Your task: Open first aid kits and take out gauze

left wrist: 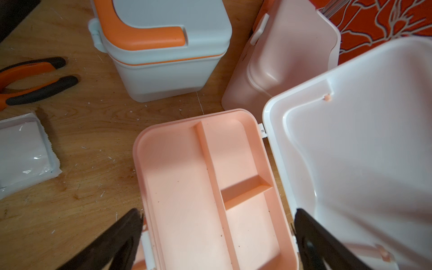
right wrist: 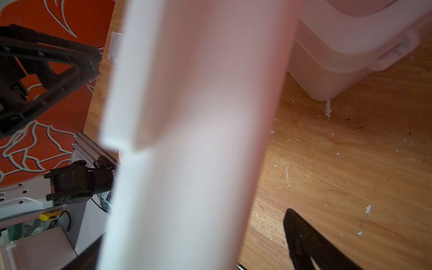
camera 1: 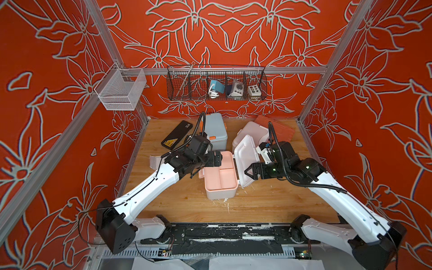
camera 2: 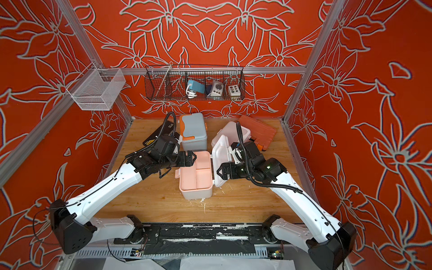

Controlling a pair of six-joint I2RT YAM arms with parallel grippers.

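Note:
The first aid kit stands open on the table, its pink divided tray (left wrist: 180, 180) bare in the compartments that show. Hinged on its right side, the white lid (left wrist: 360, 135) leans up and outward. My left gripper (camera 1: 217, 158) is open above the back part of the tray, with nothing held. On the right, my open right gripper (camera 1: 253, 171) is at the lid; the lid's edge (right wrist: 189, 193) runs blurred between its spread fingers in the right wrist view. A clear-wrapped white packet (left wrist: 22, 155) lies left of the kit; whether it is gauze I cannot tell.
Behind the kit stand a grey box with an orange handle (camera 1: 215, 128) and a closed pink box (camera 1: 251, 132). Orange-handled pliers (left wrist: 36, 81) and a black case (camera 1: 176, 135) lie at the back left. The front table (camera 1: 180, 207) is clear.

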